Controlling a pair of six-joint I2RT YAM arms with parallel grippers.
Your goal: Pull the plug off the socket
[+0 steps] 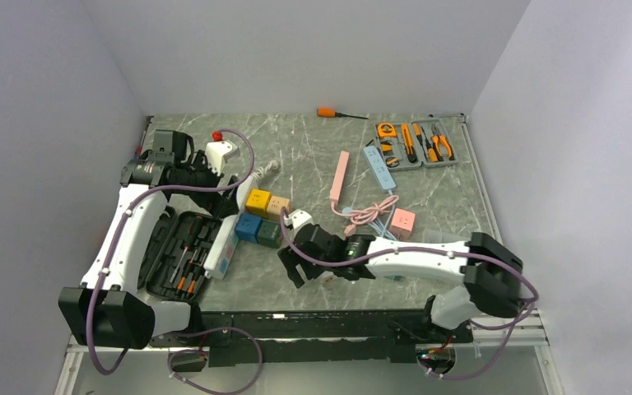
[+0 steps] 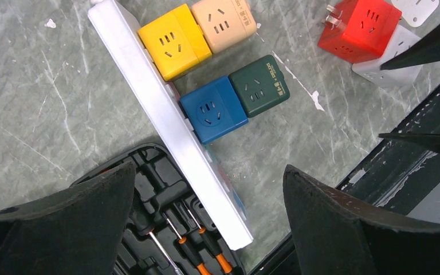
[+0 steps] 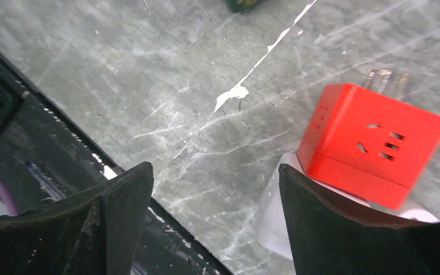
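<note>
A red socket cube (image 3: 344, 132) with pins sticking out sits beside a white cube (image 2: 387, 69); both lie under my right gripper (image 1: 292, 263), which is open above them. In the right wrist view the white cube (image 3: 269, 212) is partly behind a finger. My left gripper (image 1: 226, 202) hangs open over a long white box (image 2: 166, 126), next to yellow (image 2: 169, 40), tan (image 2: 223, 20), blue (image 2: 209, 109) and green (image 2: 259, 86) socket cubes. Nothing is between either gripper's fingers.
A black tool case (image 1: 173, 267) lies at left, power strips (image 1: 378, 169) with coiled cables at right centre, an orange tool kit (image 1: 415, 144) at back right. The back middle is mostly clear.
</note>
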